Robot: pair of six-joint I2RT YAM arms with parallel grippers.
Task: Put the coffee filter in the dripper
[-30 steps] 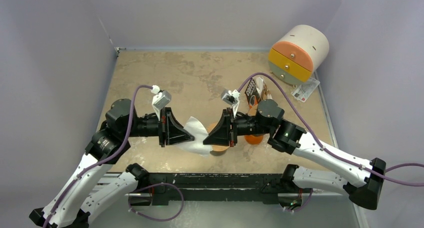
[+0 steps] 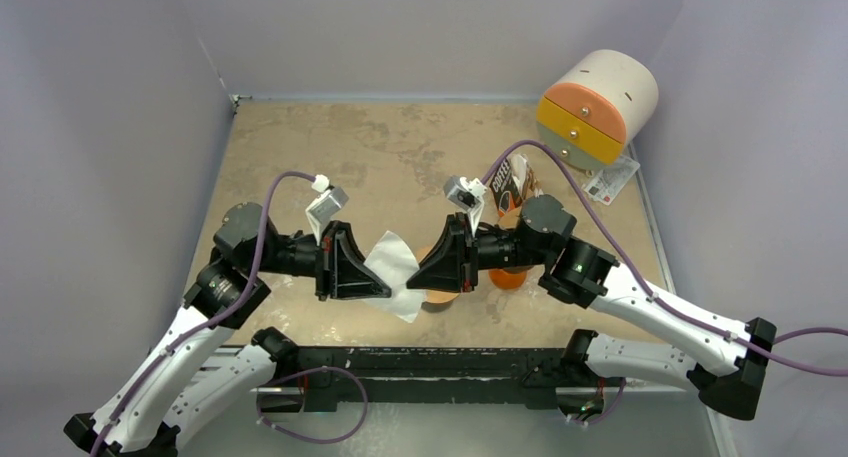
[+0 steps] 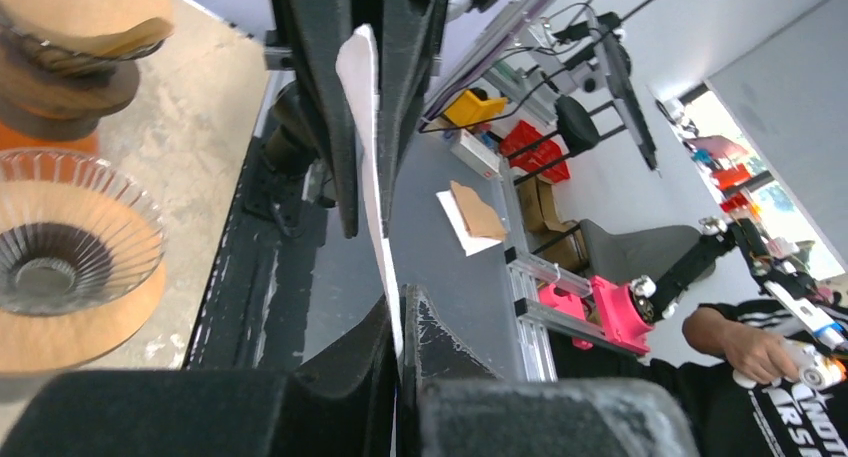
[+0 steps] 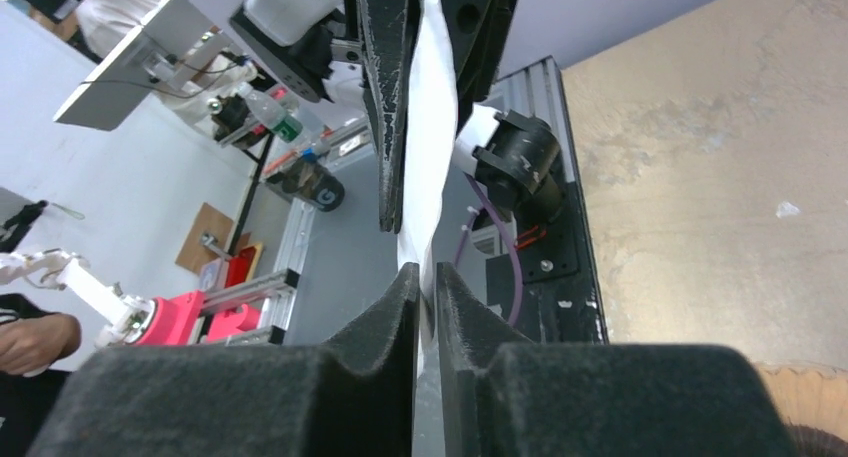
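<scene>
The white coffee filter hangs upright between my two facing grippers, seen edge-on in both wrist views. My left gripper is shut on the thin paper. My right gripper has its fingertips close about the filter's other side; whether they grip it is unclear. In the left wrist view, the clear ribbed dripper sits low at the left on a round wooden base; from the top it is mostly hidden behind the filter and right gripper.
Orange objects and a coffee bag lie behind the right arm. A drawer box stands at the back right. The table's back left is clear.
The left gripper has shifted slightly over the last second, and the filter's lower part now hangs a little further toward the front. The right arm has barely moved.
</scene>
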